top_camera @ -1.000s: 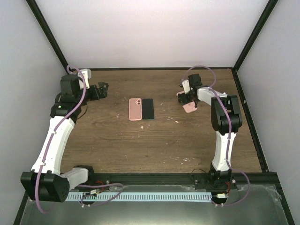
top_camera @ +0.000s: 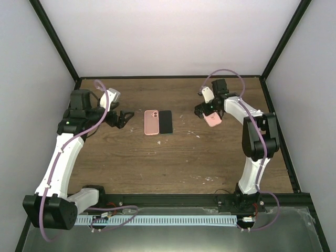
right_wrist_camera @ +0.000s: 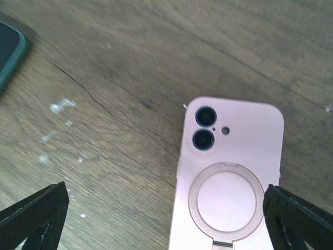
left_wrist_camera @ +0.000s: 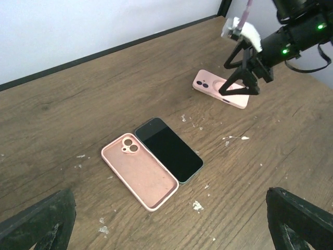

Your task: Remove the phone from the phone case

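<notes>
A pink phone case lies empty on the table, its hollow side up. Right beside it rests a dark phone, screen up and outside the case. A second pink phone with a ring on its back lies face down at the right, its lower end cut off in the right wrist view. Above it is my right gripper, open, one finger overlapping the phone's right edge in that view. My left gripper hangs left of the empty case, open with nothing between its fingers.
White scuffs and flecks mark the brown wooden table. The front of the tabletop is bare. Walls stand at the back and sides.
My left gripper has swung toward the front and slightly right, turning downward toward the front. The right gripper has shifted slightly left and toward the front. The case and phones lie as before.
</notes>
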